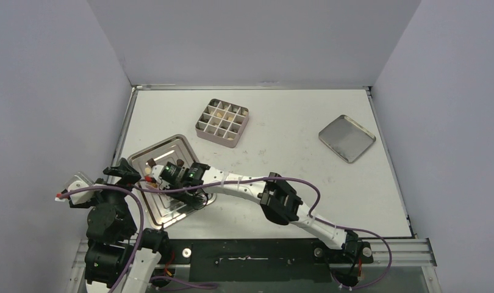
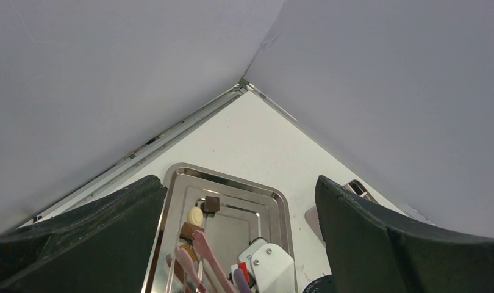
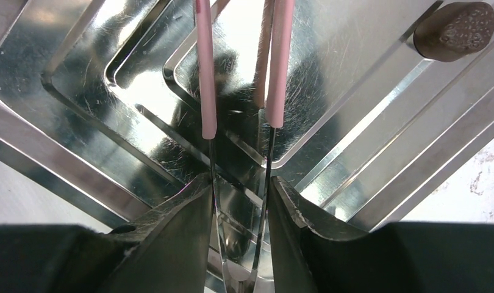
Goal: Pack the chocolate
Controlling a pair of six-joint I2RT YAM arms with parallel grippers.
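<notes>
My right gripper is shut on metal tongs with pink tips (image 3: pixel 275 67), held over the steel tray (image 1: pixel 177 146) at the left. A dark brown chocolate (image 3: pixel 453 32) lies in that tray right of the tongs. The left wrist view shows more pieces there: a dark square chocolate (image 2: pixel 211 204), a cream round one (image 2: pixel 195 215) and brown ones partly hidden behind the tongs. My left gripper stands open, empty, at the left side outside the tray.
A divided box (image 1: pixel 222 122) with pieces in some compartments stands behind the tray. An empty grey tray (image 1: pixel 347 139) lies at the right. The table's centre is clear apart from the right arm.
</notes>
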